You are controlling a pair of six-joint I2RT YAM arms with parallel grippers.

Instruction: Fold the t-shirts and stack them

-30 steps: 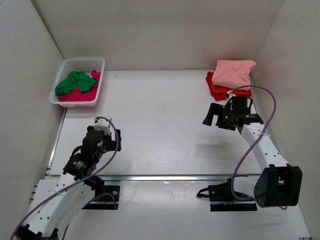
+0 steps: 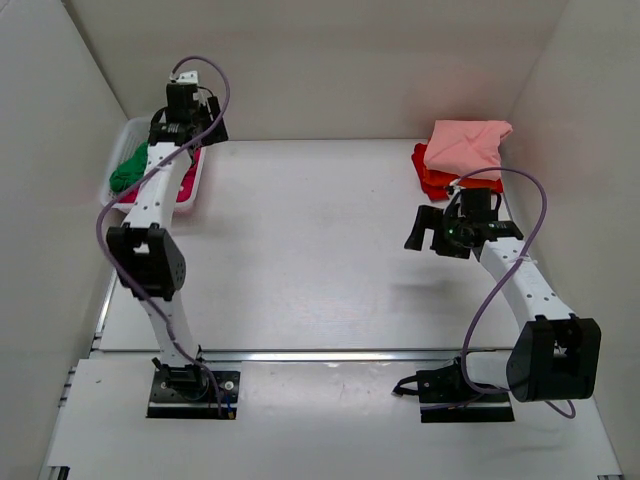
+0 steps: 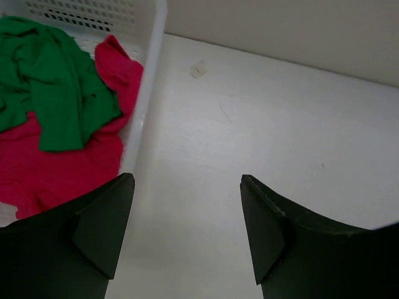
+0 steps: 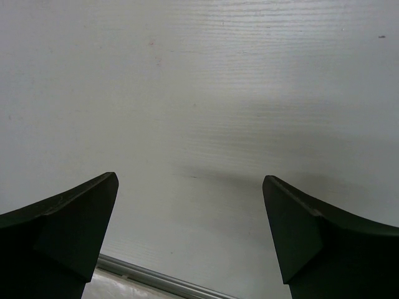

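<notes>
A green shirt (image 3: 59, 84) lies crumpled over a crimson shirt (image 3: 68, 171) inside the white basket (image 3: 146, 75) at the far left. My left gripper (image 2: 215, 118) hangs over the basket's right side, its fingers apart and empty. In the left wrist view, the gap between them shows bare table just right of the basket wall. At the far right corner, a folded pink shirt (image 2: 467, 147) rests on folded red cloth (image 2: 432, 180). Nearer the front than that stack, my right gripper (image 2: 427, 240) is open above bare table, with nothing between its fingers.
The white table (image 2: 300, 240) is clear across its middle. Walls close in the back and both sides. A metal rail (image 2: 320, 355) runs along the front edge of the work surface.
My left arm has swung from the front left, away from its base, and its gripper now covers part of the basket. The right gripper and the stacked shirts look unmoved.
</notes>
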